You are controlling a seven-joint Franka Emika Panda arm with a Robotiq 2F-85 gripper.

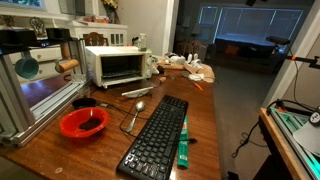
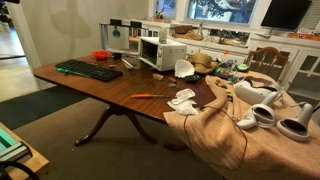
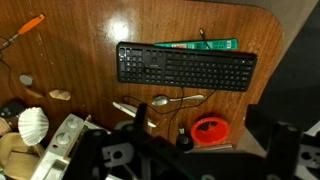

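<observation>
My gripper is open high above the wooden table, its two dark fingers wide apart at the bottom of the wrist view and nothing between them. Below it lies a black keyboard, well out of reach of the fingertips. A green flat box runs along the keyboard's far long side in that view. On the opposite side are a spoon, a pale knife-like utensil and a red bowl holding something dark. Neither exterior view shows the fingers.
A white toaster oven stands behind the utensils, with a metal rack at the left. An orange-handled tool lies near the table edge. Beyond it, a cloth-covered table carries white headset gear. Bare wood surrounds the keyboard's front end.
</observation>
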